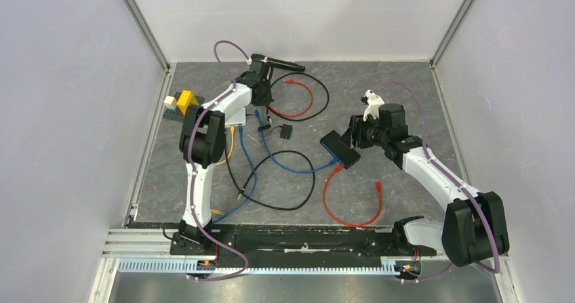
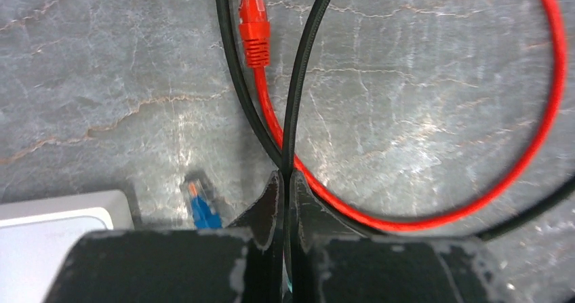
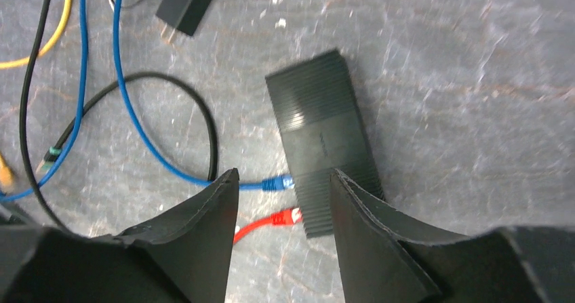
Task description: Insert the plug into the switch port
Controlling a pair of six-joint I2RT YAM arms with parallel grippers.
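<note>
My left gripper is shut on a black cable (image 2: pixel 295 86) at the back left. Beside it in the left wrist view lie a red plug (image 2: pixel 254 35), a blue plug (image 2: pixel 203 208) and a white box (image 2: pixel 54 255). My right gripper stands open above a black ribbed box (image 3: pixel 325 140); a blue plug (image 3: pixel 276 183) and a red plug (image 3: pixel 283 217) lie at that box's left side. Whether they sit in ports is hard to tell.
A small black adapter (image 3: pixel 183 5) lies in the middle among looped cables. Yellow and white blocks (image 1: pixel 186 102) stand at the far left, and a long black bar (image 1: pixel 288 66) lies at the back. The floor right of the ribbed box is clear.
</note>
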